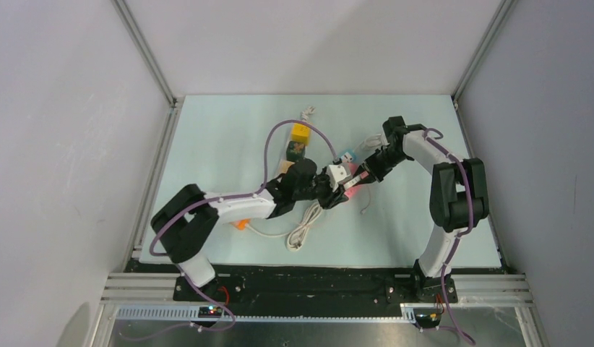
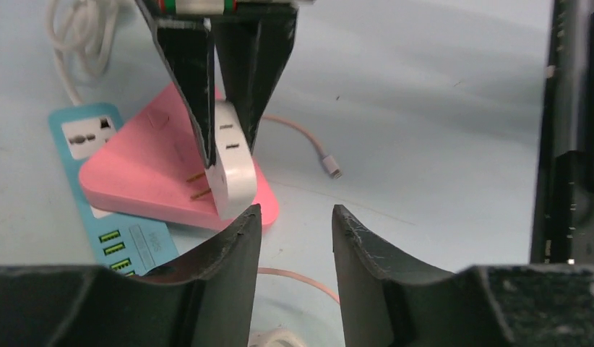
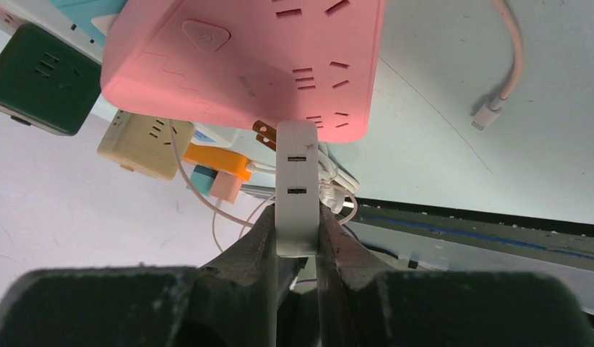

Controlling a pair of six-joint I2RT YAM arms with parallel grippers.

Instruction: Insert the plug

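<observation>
My right gripper is shut on a white rectangular plug adapter (image 3: 297, 177) with two dark slots. Brass prongs (image 3: 265, 135) stick out of the adapter's side. It is beside and partly over a pink wedge-shaped power strip (image 3: 236, 58), whose face carries several slots. In the left wrist view the prongs (image 2: 199, 185) show over the pink block, with no socket around them. My left gripper is open, nothing between its fingers, and faces the white adapter (image 2: 233, 173). From the top, the left gripper (image 1: 342, 194) covers part of the pink strip.
A blue power strip (image 2: 139, 242) lies against the pink one. Close by are a pink cable end (image 2: 332, 166) and a coiled white cord (image 1: 303, 230). Yellow (image 1: 300, 133) and green (image 1: 295, 150) adapters sit farther back. The right side of the table is bare.
</observation>
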